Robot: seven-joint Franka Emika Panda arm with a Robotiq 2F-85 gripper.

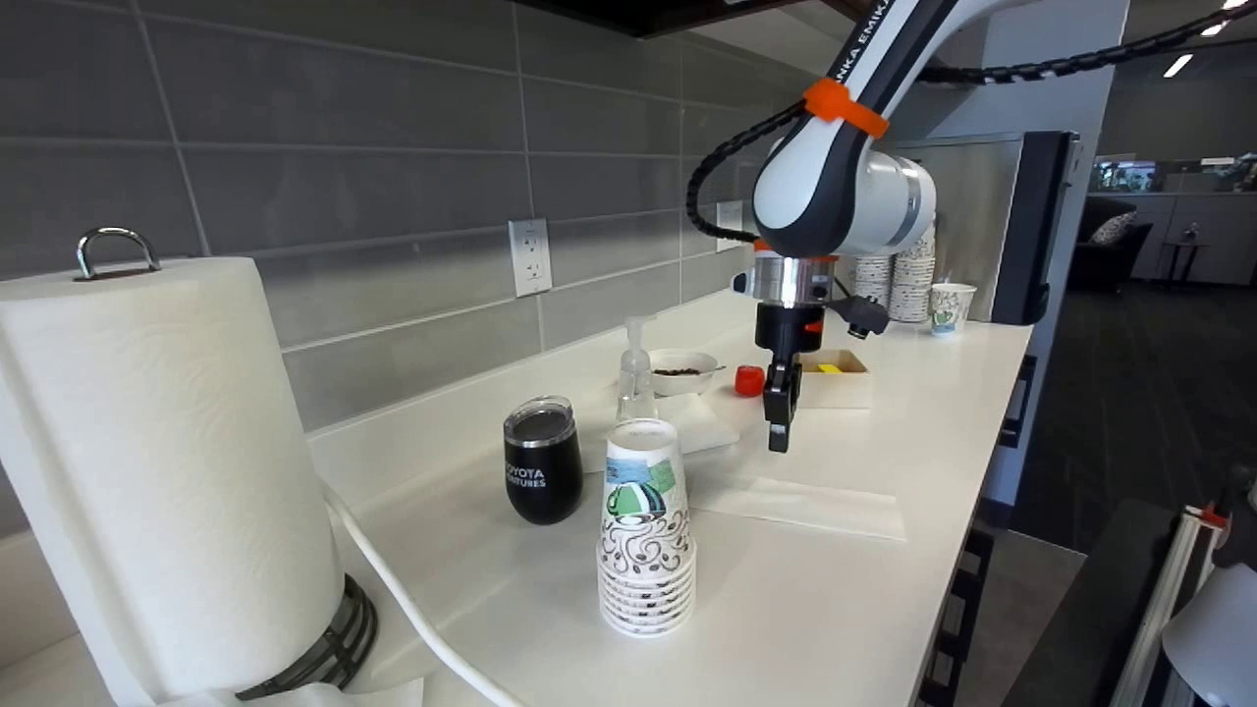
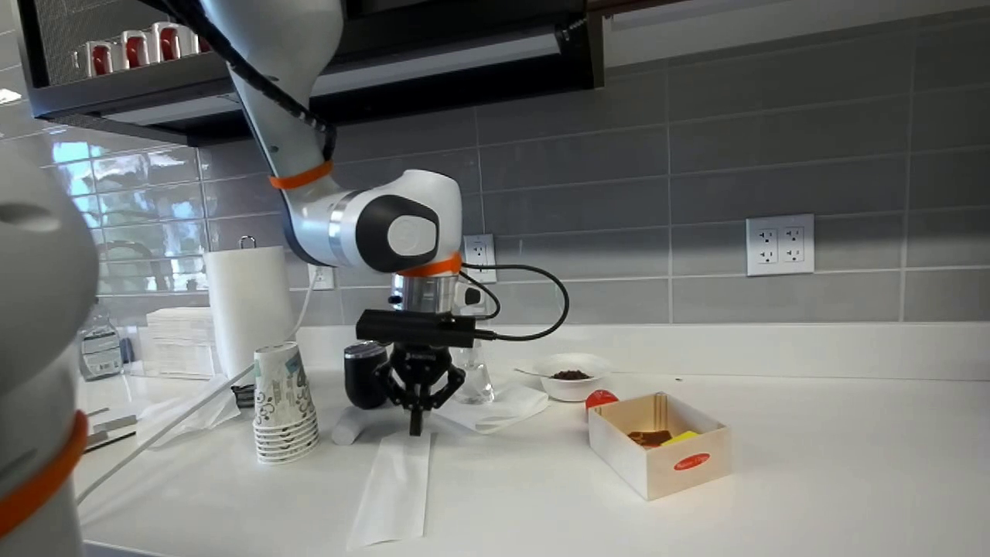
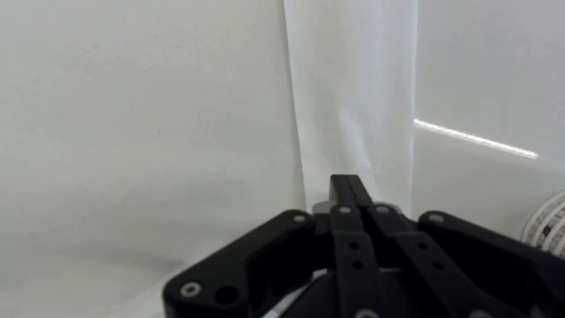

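Note:
My gripper (image 1: 779, 441) is shut, pointing down, and nothing shows between its fingers. In the wrist view the two fingertips (image 3: 340, 186) meet side by side. Beneath it a folded white napkin (image 1: 813, 506) lies flat on the counter as a long strip; exterior view 1 has the fingers raised clear of it. From exterior view 2, the napkin (image 2: 394, 492) runs from below the gripper (image 2: 415, 432) toward the counter's front. A second white napkin (image 2: 501, 407) lies near the soap bottle, behind the gripper.
A stack of paper cups (image 1: 645, 530) and a black tumbler (image 1: 543, 460) stand nearby. Toward the wall are a clear pump bottle (image 1: 636, 377) and a white bowl (image 2: 572, 375). A wooden box (image 2: 659, 455) sits by a red object (image 2: 600, 398). The counter right of the box is free.

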